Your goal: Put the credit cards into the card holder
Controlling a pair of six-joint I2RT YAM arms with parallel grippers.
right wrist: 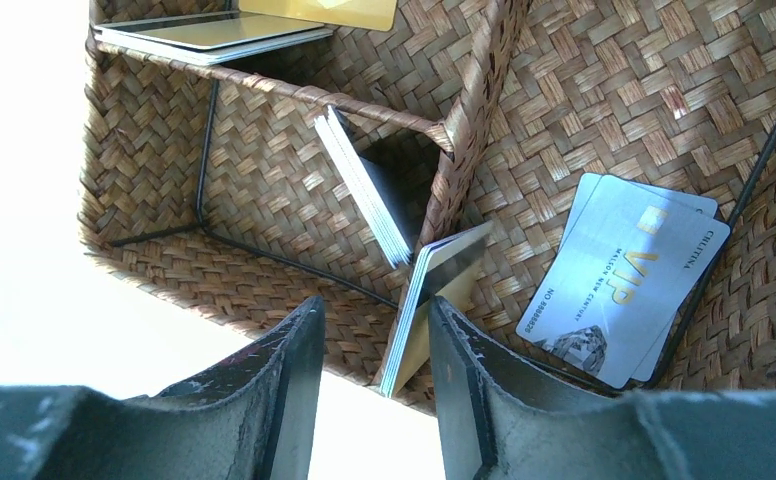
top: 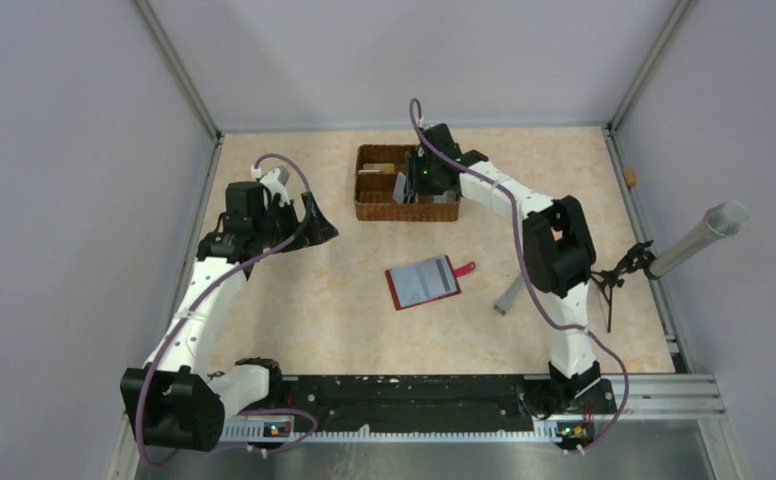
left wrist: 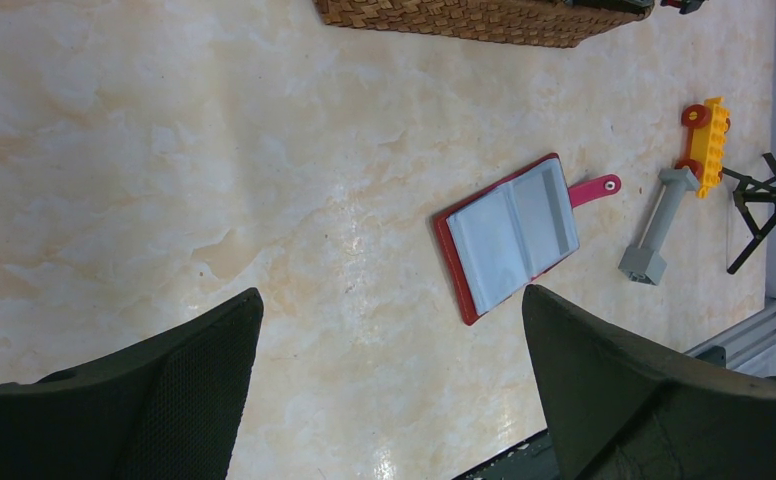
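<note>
The red card holder (top: 423, 282) lies open on the table, its pale sleeves facing up and a red strap at its right; the left wrist view shows this holder (left wrist: 509, 235) too. In the basket's front part, my right gripper is open, its fingers on either side of a thin upright stack of cards (right wrist: 404, 325). The stack lies close to the right finger, with a gap to the left one. Another leaning stack (right wrist: 362, 190) stands left of the divider, and silver VIP cards (right wrist: 629, 275) lie flat to the right. My left gripper hangs open and empty.
The woven basket (top: 404, 212) has dividers, and gold cards (right wrist: 329, 8) occupy its back left compartment. A grey toy piece (left wrist: 654, 225), a yellow toy car (left wrist: 709, 145) and a black tripod (top: 611, 285) are at the right. Table left of the holder is bare.
</note>
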